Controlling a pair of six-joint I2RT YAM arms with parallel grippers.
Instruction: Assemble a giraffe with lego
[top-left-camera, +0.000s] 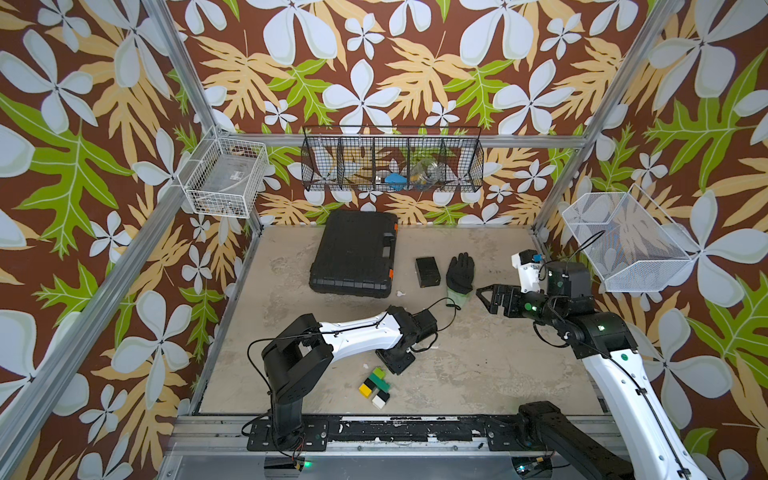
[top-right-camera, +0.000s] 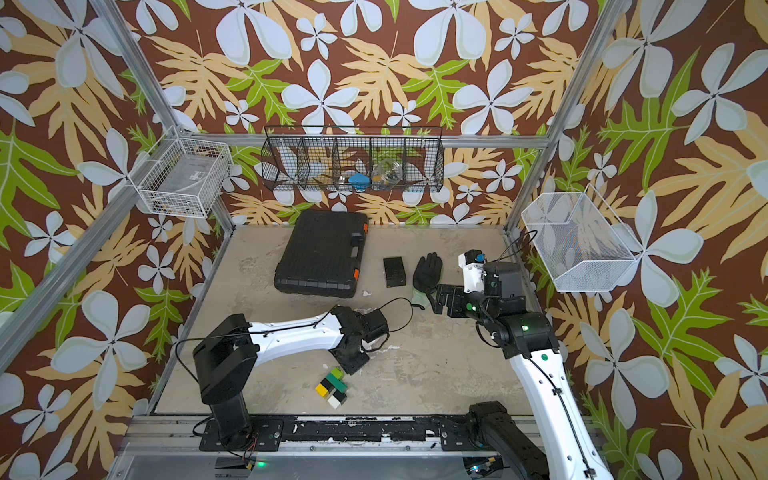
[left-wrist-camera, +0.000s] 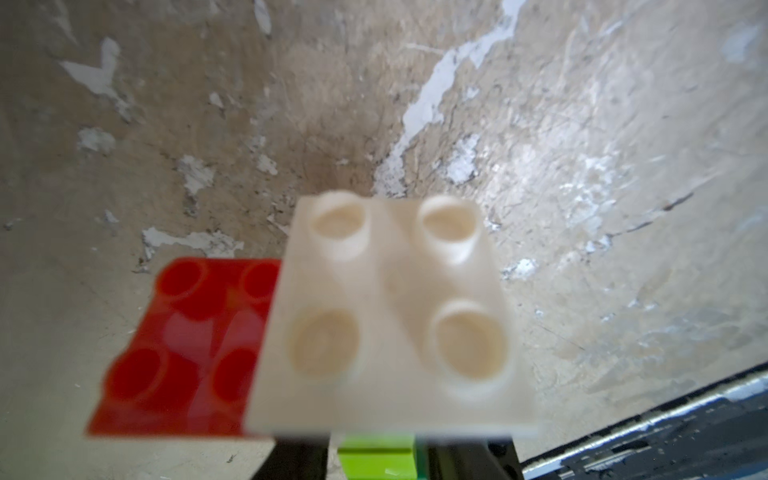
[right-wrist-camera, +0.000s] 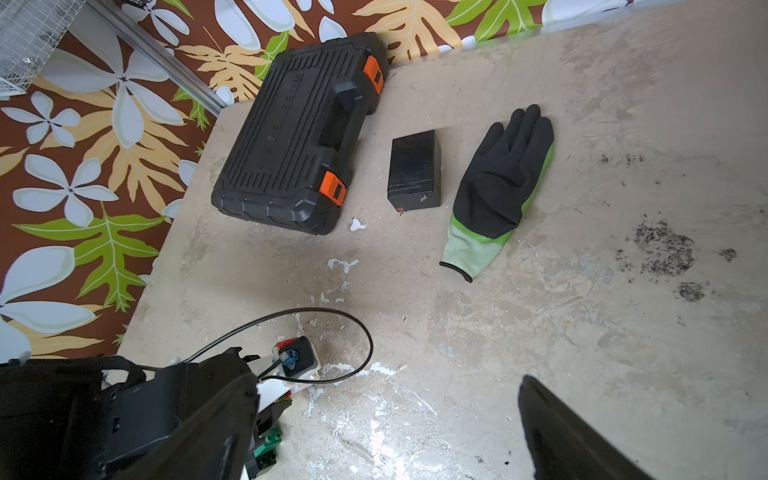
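A joined lego build (top-left-camera: 374, 385) in lime, green, yellow, black and white sticks out from my left gripper (top-left-camera: 389, 369), low over the front left of the table. In the left wrist view a white brick (left-wrist-camera: 392, 304) fills the middle, studs toward the camera. Left of it is a red brick (left-wrist-camera: 188, 352), and a lime brick (left-wrist-camera: 376, 460) shows between the dark fingers. My left gripper is shut on the build; most of the hold is hidden behind the white brick. My right gripper is open and empty, raised at the table's right side.
A black case (top-left-camera: 354, 253), a small black box (top-left-camera: 428, 271) and a work glove (top-left-camera: 460, 273) lie toward the back. The left arm's cable (right-wrist-camera: 352, 320) loops out beside it. Wire baskets hang around the frame. The table's middle and front right are clear.
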